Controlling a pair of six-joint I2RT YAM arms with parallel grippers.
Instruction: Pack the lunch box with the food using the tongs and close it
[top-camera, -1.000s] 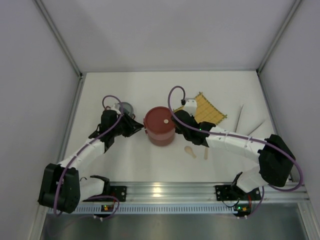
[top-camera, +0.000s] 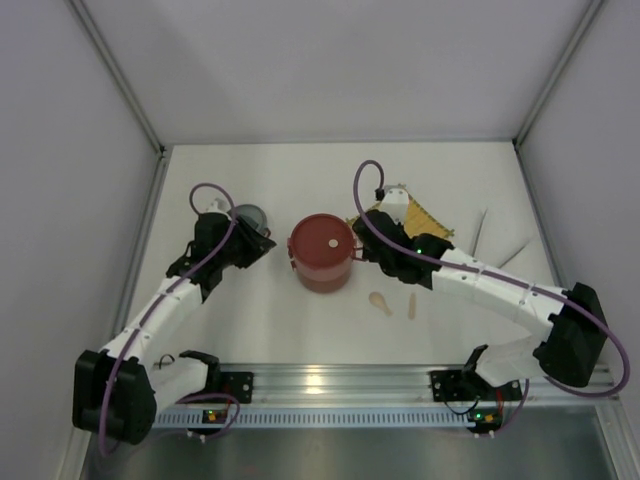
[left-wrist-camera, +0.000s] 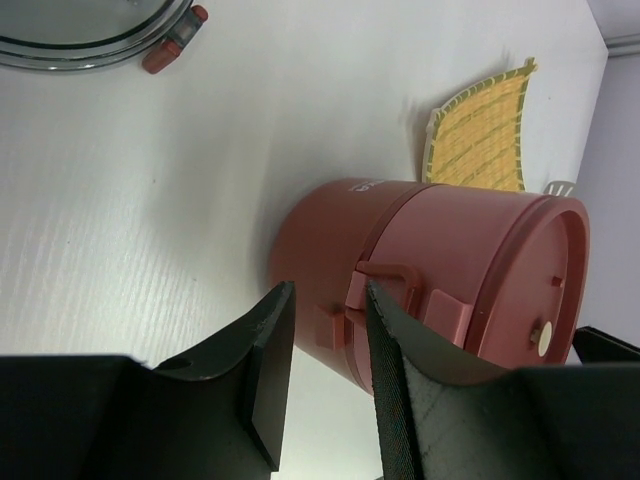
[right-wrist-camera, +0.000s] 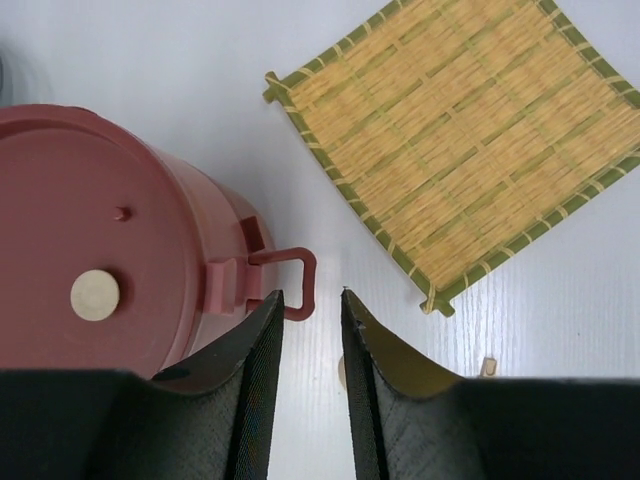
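Note:
A maroon lidded lunch box (top-camera: 316, 262) stands mid-table, its lid (right-wrist-camera: 80, 220) carrying a small pale knob. My left gripper (top-camera: 262, 248) is just left of it, fingers part open and pointed toward its side latch (left-wrist-camera: 390, 283), nothing seen between them. My right gripper (top-camera: 365, 255) is at the box's right side, fingers part open at the looped latch (right-wrist-camera: 300, 282), which stands out from the box, with the latch's end seen between their tips.
A woven mat (right-wrist-camera: 460, 140) lies behind right. A grey round dish (top-camera: 250, 213) sits at the left, a wooden spoon (top-camera: 378, 300) and flat stick (top-camera: 411, 307) at the front, metal utensils (top-camera: 478, 232) at the right.
My left gripper has drawn a little leftward, away from the box. My right gripper and arm have shifted to the right from over the box's edge.

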